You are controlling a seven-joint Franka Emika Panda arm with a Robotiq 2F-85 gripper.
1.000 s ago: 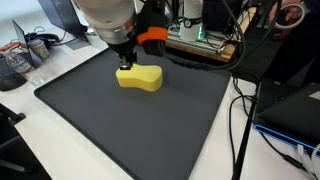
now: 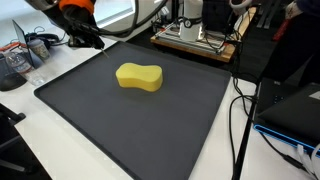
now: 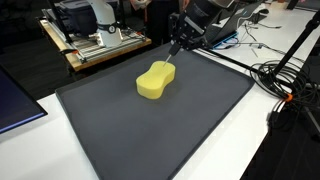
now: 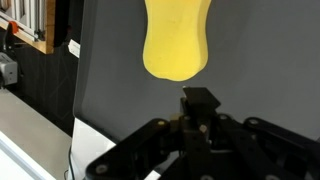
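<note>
A yellow sponge [image 2: 139,77], narrowed at its waist, lies on the dark grey mat [image 2: 130,130]; the exterior view 2 shows the same sponge [image 3: 156,79] too. My gripper [image 2: 97,42] hangs to the left of the sponge and above the mat in exterior view 1. It is shut on a thin, pale stick [image 3: 168,57] that sticks out below the fingers. From the wrist, the sponge [image 4: 176,38] appears just ahead of the gripper, apart from it. Only the small tip of the stick shows there, and its full shape is hidden.
A clear plastic bottle and a cup [image 2: 18,62] stand off the mat's left edge in exterior view 1. A wooden tray [image 2: 200,45] with items is behind the mat. A dark device [image 2: 290,125] and cables lie to the right. Most of the mat is bare.
In exterior view 1 my arm has moved left, away from above the sponge, to over the mat's back left. The sponge has stayed in place.
</note>
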